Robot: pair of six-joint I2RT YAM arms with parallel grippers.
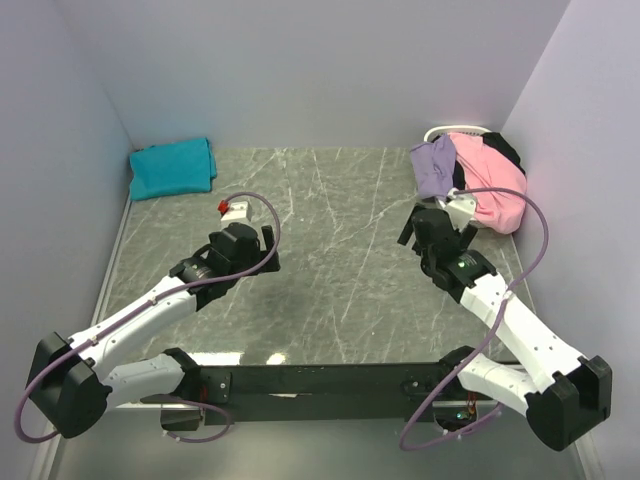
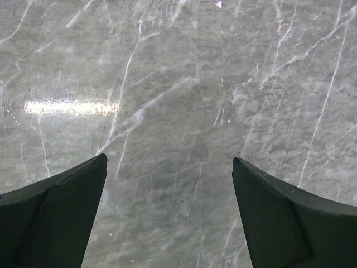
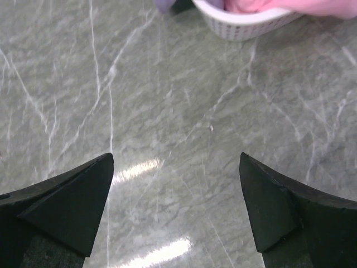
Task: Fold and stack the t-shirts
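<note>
A teal shirt (image 1: 172, 169) lies folded in a flat rectangle at the table's far left corner. In the far right corner, pink (image 1: 486, 172), purple (image 1: 433, 166) and black (image 1: 502, 148) cloth is heaped in a white basket (image 3: 237, 26), spilling over its rim. Over bare table at the left, my left gripper stands open and empty. My right gripper is open too, in front of the basket, with only table surface showing between its fingers. Most of the basket is covered by cloth in the top view.
The marble-patterned table (image 1: 325, 250) is clear across its middle and front. Walls close it in at the back and both sides. A dark front edge (image 1: 330, 380) runs between the arm bases.
</note>
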